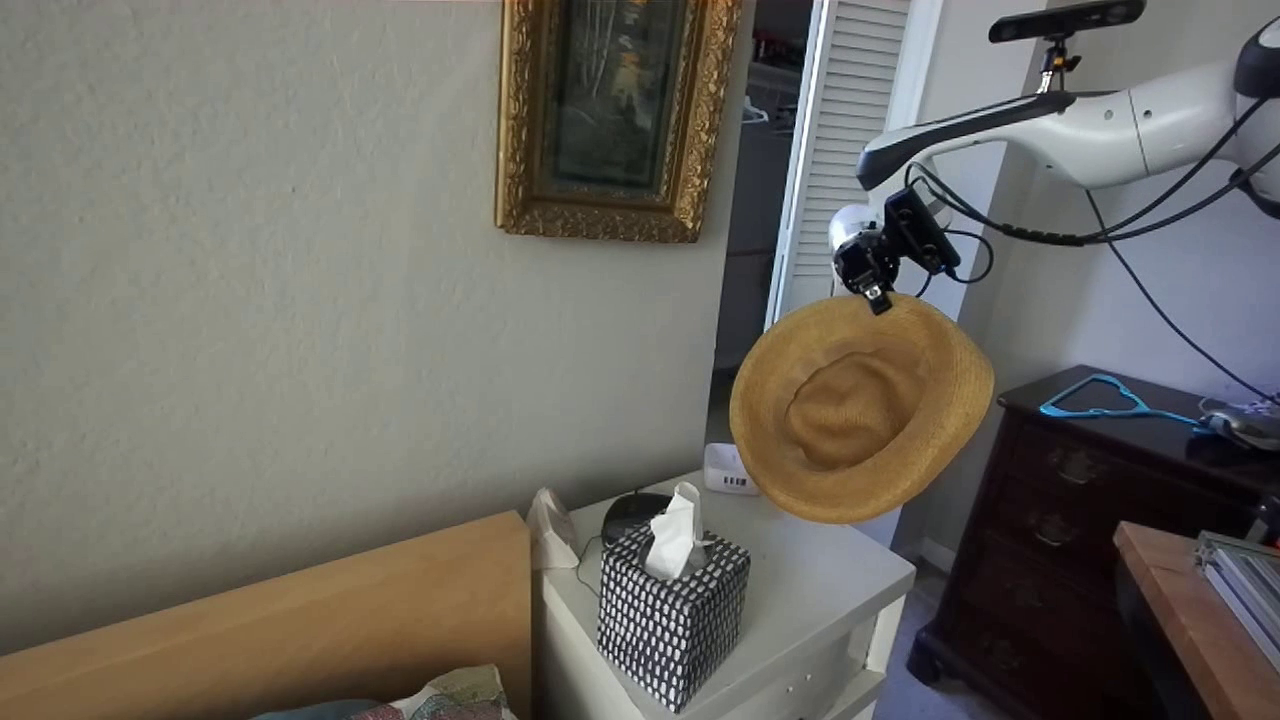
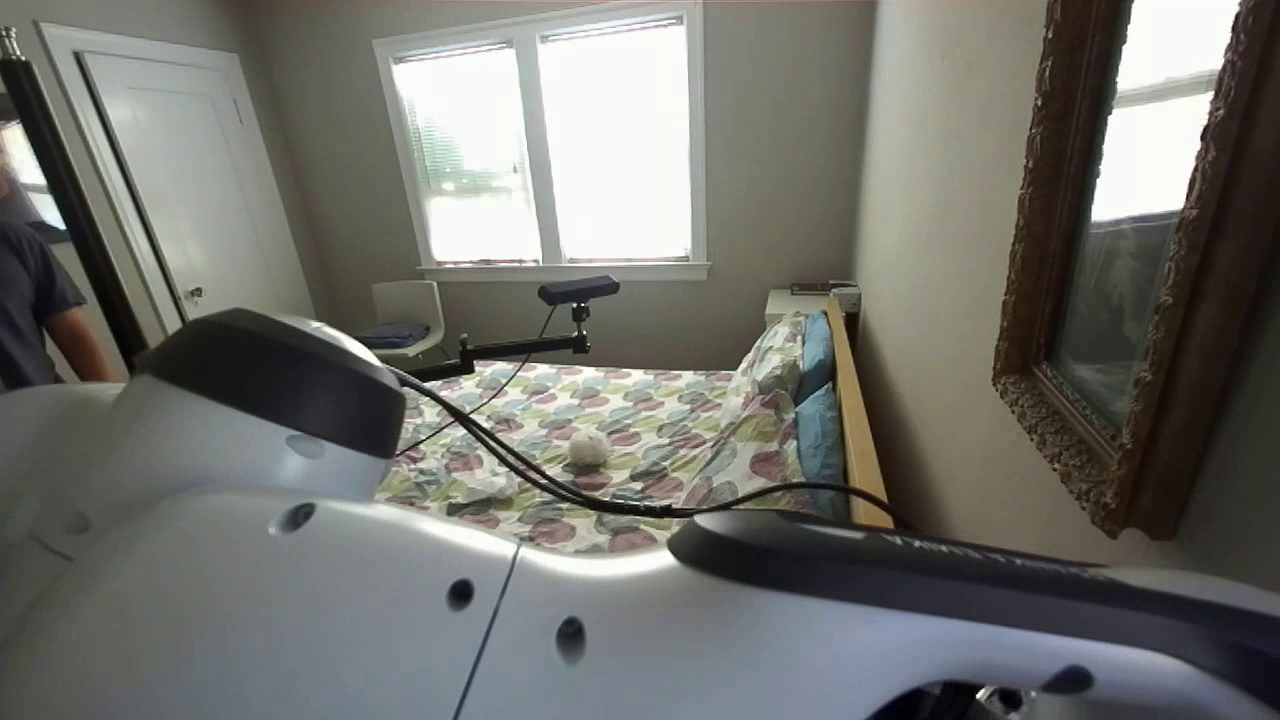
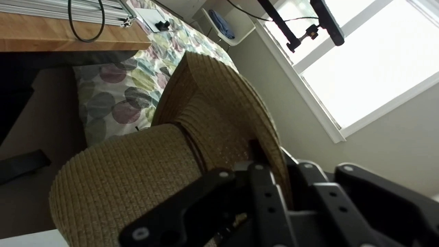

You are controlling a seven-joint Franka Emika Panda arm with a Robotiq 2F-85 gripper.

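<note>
A tan straw hat point(image 1: 858, 408) hangs in the air by its brim, its hollow inside facing exterior view 1. My gripper point(image 1: 879, 300) is shut on the top edge of that brim. In the wrist view the hat's crown point(image 3: 127, 177) fills the lower left, and the brim passes between the dark fingers of the gripper. Exterior view 2 shows only the arm point(image 2: 360, 600), with the hat and the gripper out of sight.
Below and left of the hat, a patterned tissue box point(image 1: 672, 612) stands on the white nightstand point(image 1: 816, 564), near a small white device point(image 1: 729, 469). A gold-framed picture point(image 1: 516, 132) hangs on the wall. A blue hanger point(image 1: 1098, 408) lies on the dark dresser point(image 1: 1044, 480).
</note>
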